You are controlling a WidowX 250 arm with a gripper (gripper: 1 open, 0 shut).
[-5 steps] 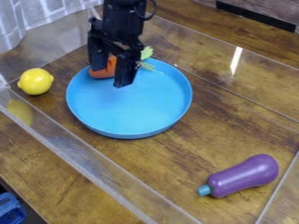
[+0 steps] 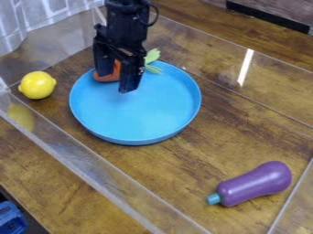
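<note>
My black gripper (image 2: 119, 72) stands open over the back left of a blue plate (image 2: 134, 114). An orange, carrot-like object (image 2: 104, 69) with pale green leaves (image 2: 153, 63) lies at the plate's back rim, partly hidden behind the gripper. I cannot tell whether the fingers touch it.
A yellow lemon (image 2: 38, 85) lies left of the plate. A purple eggplant (image 2: 254, 184) lies at the front right. Clear panels edge the left side, and a blue object (image 2: 7, 219) shows at the bottom left corner. The wooden surface right of the plate is clear.
The gripper has shifted slightly to the left over the back of the plate. The lemon and eggplant are where they were.
</note>
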